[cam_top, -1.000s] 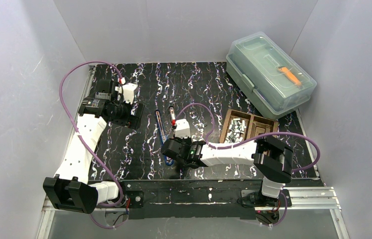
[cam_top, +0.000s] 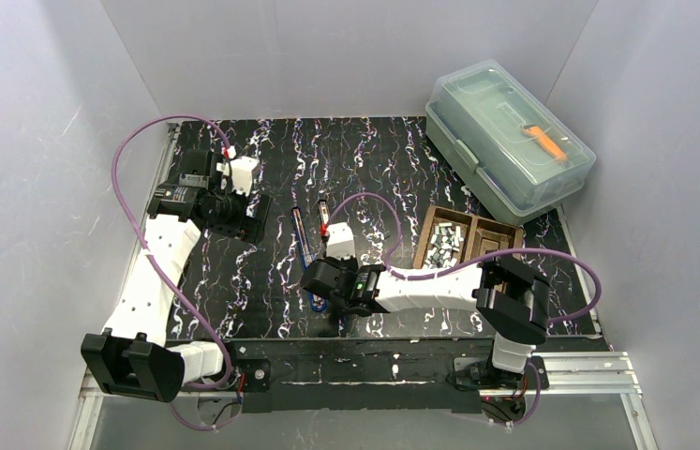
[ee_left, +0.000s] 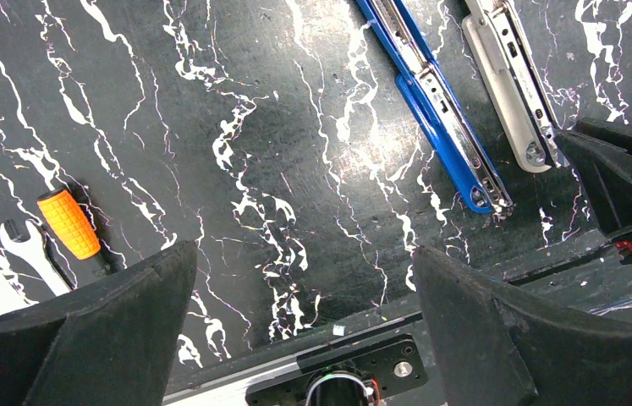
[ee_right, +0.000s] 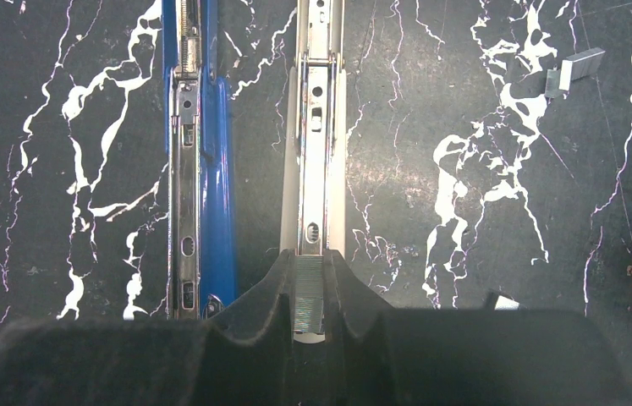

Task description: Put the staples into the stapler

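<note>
Two open staplers lie side by side, a blue one (ee_right: 219, 186) and a white one (ee_right: 339, 178). In the right wrist view a strip of staples (ee_right: 309, 296) shows between the fingertips of my right gripper, which is shut on it. The strip lines up with the white stapler's metal channel (ee_right: 314, 203), at its near end; whether it is seated in there cannot be told. My left gripper stands wide open over bare table, left of both staplers, with nothing between its fingers.
Loose staple pieces (ee_right: 581, 66) lie right of the white stapler. A wooden box (cam_top: 466, 212) holding several staple pieces sits at right, beside a lidded green box (cam_top: 505, 141). An orange-handled tool (ee_left: 69, 223) and a wrench (ee_left: 33, 254) lie at left.
The right arm has shifted very slightly to the left in the top view. The left arm and the other objects stay where they were.
</note>
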